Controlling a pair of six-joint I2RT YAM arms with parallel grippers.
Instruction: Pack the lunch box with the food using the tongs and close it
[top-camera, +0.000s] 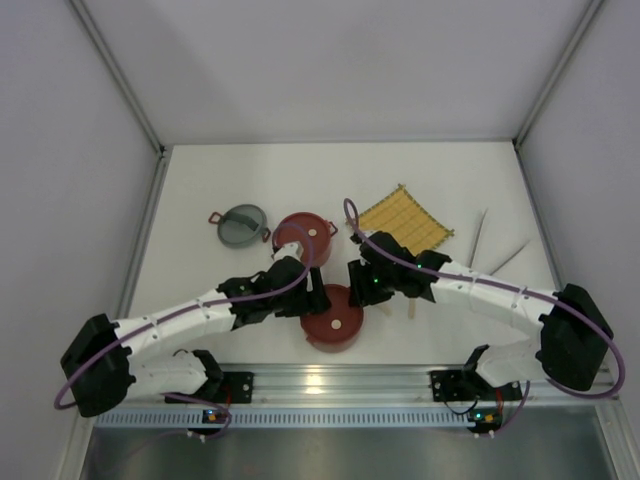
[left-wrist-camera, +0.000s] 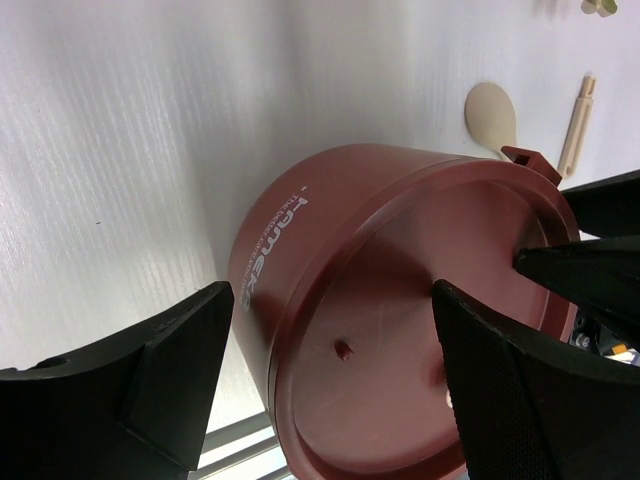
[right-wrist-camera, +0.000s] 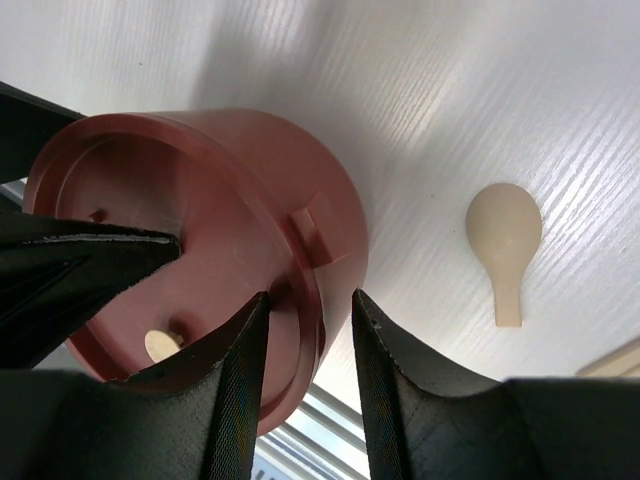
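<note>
A dark red lunch box (top-camera: 333, 330) with a round lid lies at the front middle, between both grippers. My left gripper is open at its left side; in the left wrist view its fingers straddle the curved rim and wall. My right gripper is open at the lunch box's right side, its fingers either side of the rim near a small latch. A red pot (top-camera: 300, 250) sits behind the lunch box.
A grey lidded pan (top-camera: 239, 235) is at back left. A yellow bamboo mat (top-camera: 405, 215), chopsticks (top-camera: 478, 235), a wooden spoon (right-wrist-camera: 505, 235) and another wooden piece (left-wrist-camera: 576, 125) lie to the right.
</note>
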